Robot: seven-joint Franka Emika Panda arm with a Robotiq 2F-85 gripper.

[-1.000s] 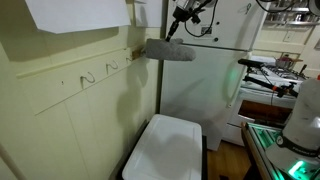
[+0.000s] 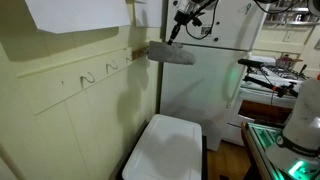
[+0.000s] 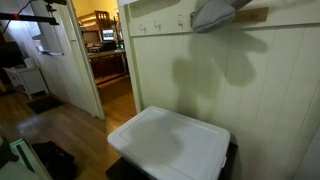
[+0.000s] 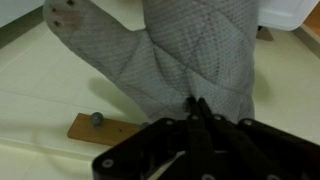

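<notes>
A grey quilted oven mitt (image 2: 172, 54) hangs from my gripper (image 2: 171, 42), high beside the cream panelled wall. In the wrist view the mitt (image 4: 190, 55) fills the upper middle, its thumb pointing to the upper left. My gripper is shut on its cloth; the fingertips are dark and partly lost against the folds. Behind the mitt lies a wooden rack board (image 4: 105, 130) with a round dark peg (image 4: 97, 119). From the other side, the mitt (image 3: 213, 15) covers part of this board (image 3: 252, 15); whether it touches a peg is hidden.
Several wall hooks (image 2: 88, 77) run along the panelling. Below stands a large white lidded bin (image 2: 165, 150). A white fridge (image 2: 207, 80) is behind the arm, and a stove (image 2: 275, 82) is farther right. Open air lies between the mitt and the bin.
The gripper and mitt have shifted only very slightly to the right in exterior view 1. The mitt stays at the gripper, and everything else is still.
</notes>
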